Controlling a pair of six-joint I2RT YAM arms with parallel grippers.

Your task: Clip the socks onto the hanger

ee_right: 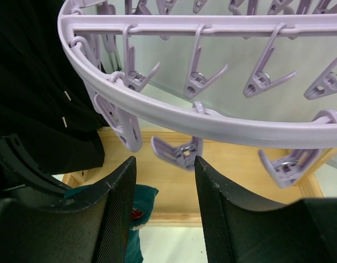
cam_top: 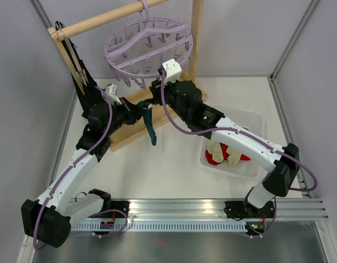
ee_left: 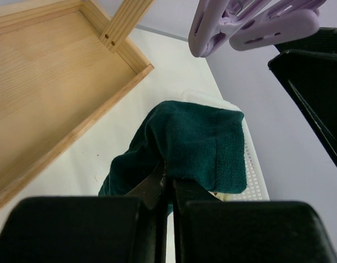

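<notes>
My left gripper (cam_top: 144, 107) is shut on a dark green sock (ee_left: 198, 142). The sock's end folds over beyond the fingertips in the left wrist view, and its length hangs down in the top view. The lilac round hanger (cam_top: 114, 61) hangs above both grippers, with many clips round its rim. Close under its front rim, my right gripper stands part open. One rim clip (ee_right: 184, 154) shows between its fingertips, nearer the right one; contact cannot be told. The sock (ee_right: 145, 200) is partly hidden behind the right gripper's left finger.
A white basket (cam_top: 260, 127) with red and cream socks (cam_top: 232, 155) stands at right. Wooden rack rails (cam_top: 105, 18) and posts frame the hanger. Black cloth (cam_top: 87, 90) hangs at left. The white table front is clear.
</notes>
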